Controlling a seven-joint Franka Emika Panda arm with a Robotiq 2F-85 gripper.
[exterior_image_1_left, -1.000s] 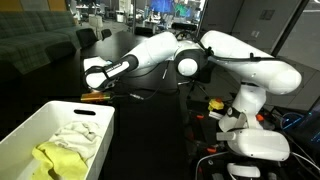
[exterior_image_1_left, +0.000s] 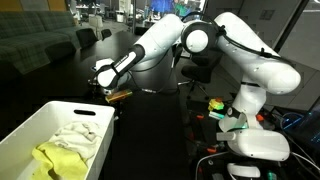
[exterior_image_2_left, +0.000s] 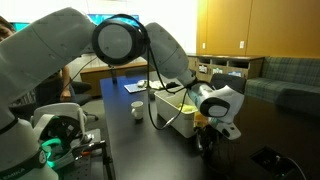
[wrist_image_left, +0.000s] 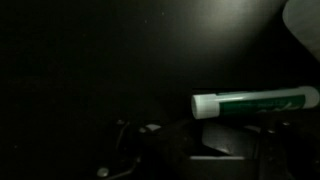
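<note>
A white tube with a green label (wrist_image_left: 262, 102) lies across the lower right of the wrist view, its white end towards the middle. My gripper is shut on it, its dark fingers at the bottom edge and hard to make out. In exterior view 1 the gripper (exterior_image_1_left: 108, 99) hangs low near the far corner of a white box (exterior_image_1_left: 95, 108). In exterior view 2 the gripper (exterior_image_2_left: 207, 147) points down in front of that box, over the dark table. The tube cannot be made out in either exterior view.
Inside the box are a yellow cloth (exterior_image_1_left: 60, 161) and a white cloth (exterior_image_1_left: 75, 137). In exterior view 2 a white mug (exterior_image_2_left: 137, 110) stands on the table (exterior_image_2_left: 130, 145) just left of the box. Black chairs (exterior_image_1_left: 87, 38) and a patterned sofa (exterior_image_1_left: 35, 47) are behind. Much of the dark tabletop is bare.
In exterior view 1 the gripper has moved right, nearer the camera, and its body has turned. The box and the cloths have stayed put.
</note>
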